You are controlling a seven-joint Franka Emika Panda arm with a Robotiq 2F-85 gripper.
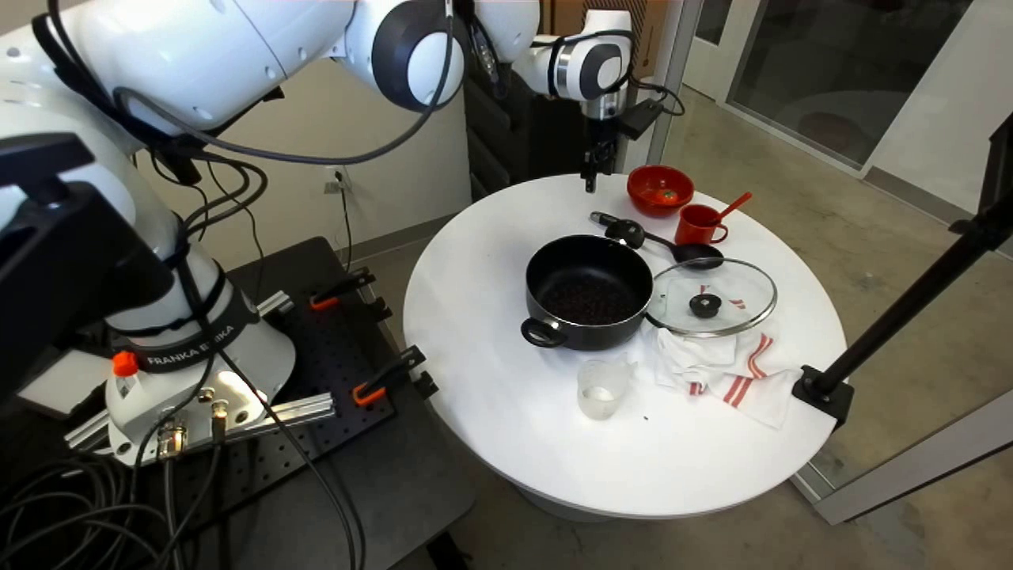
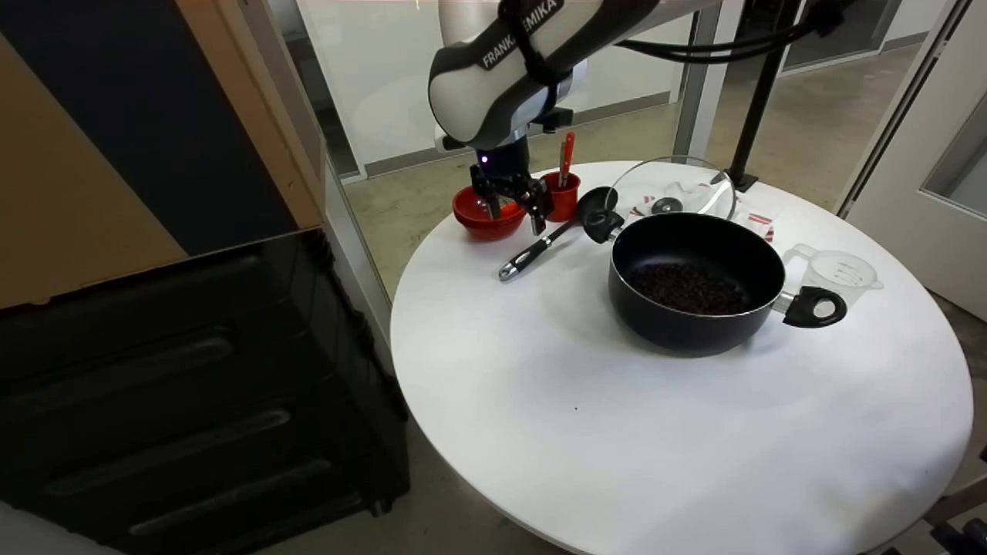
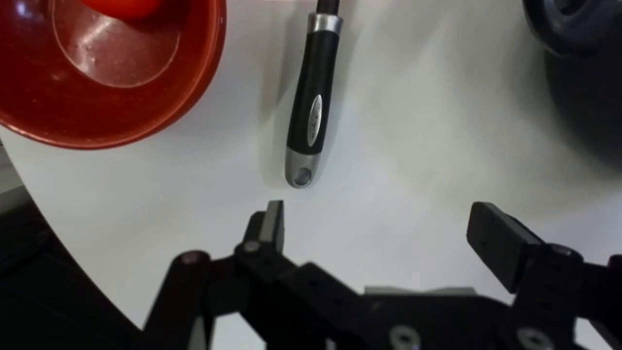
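Observation:
My gripper is open, its two black fingers wide apart with only bare table showing between them. In the wrist view the ladle's black handle [image 3: 312, 96] lies ahead of the left finger, its grey end short of the fingertips. At the upper left is a red bowl [image 3: 204, 87] holding a tomato [image 3: 131, 5]. Exterior view 2 has the gripper [image 2: 515, 222] in front of the bowl and above the table, near the handle. The black pot [image 2: 689, 338] with dark beans [image 2: 689, 288] stands to the right of it there.
A red mug [image 1: 698, 224] with a red-handled utensil stands beside the ladle. The glass lid [image 1: 741, 285] rests on a striped towel [image 1: 750, 375]. A clear measuring cup [image 1: 600, 391] sits in front of the pot. The table's left side [image 1: 465, 285] is clear.

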